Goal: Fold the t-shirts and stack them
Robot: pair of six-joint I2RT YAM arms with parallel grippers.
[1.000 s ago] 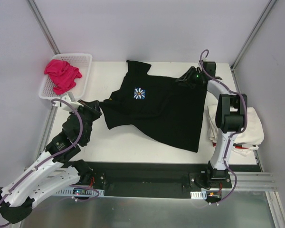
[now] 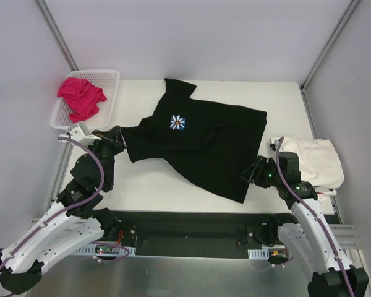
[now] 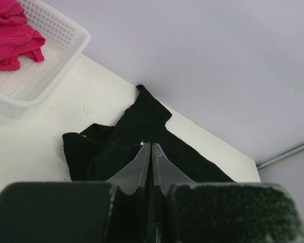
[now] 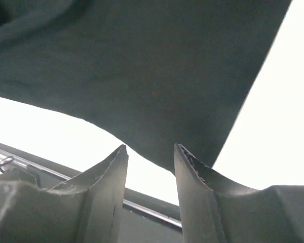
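Note:
A black t-shirt with a daisy print is spread over the white table. At its left end my left gripper is shut, the shirt's raised edge at its fingertips; in the left wrist view dark cloth shows around and below the closed fingers. My right gripper hangs open over the shirt's lower right corner, which lies below and between the fingertips in the right wrist view.
A white basket with a crumpled pink shirt stands at the back left. A pile of white cloth lies at the right. Bare table shows along the front.
My right gripper has come from the back right down toward the front corner of the shirt. The shirt and my left gripper have shifted slightly left.

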